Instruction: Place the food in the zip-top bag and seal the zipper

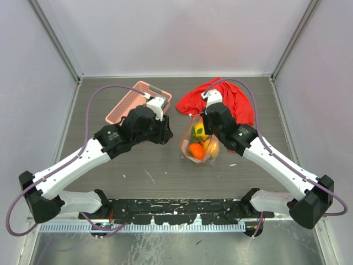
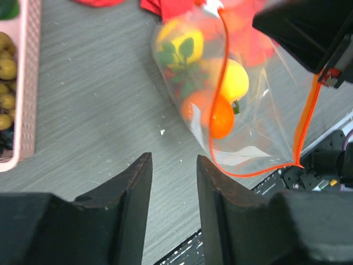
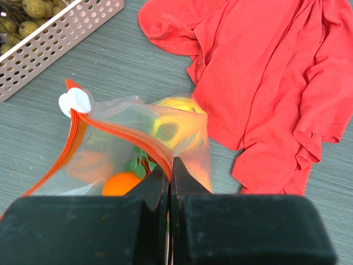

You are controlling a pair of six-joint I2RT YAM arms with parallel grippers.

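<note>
A clear zip top bag (image 1: 191,148) with an orange zipper edge hangs from my right gripper, which is shut on its rim. Through the plastic show an orange fruit (image 2: 222,117), a yellow fruit (image 2: 234,81) and green leaves (image 3: 140,165). The bag's mouth gapes toward the left. On the far end of the rim in the right wrist view sits a white slider (image 3: 75,102). My left gripper stands open to the left of the bag, with bare table between its fingers and no contact with the plastic.
A pink basket (image 1: 129,105) holding green and brown items (image 2: 7,72) stands at the back left. Red cloth (image 1: 234,99) lies crumpled behind the bag at the right. The table in front is clear.
</note>
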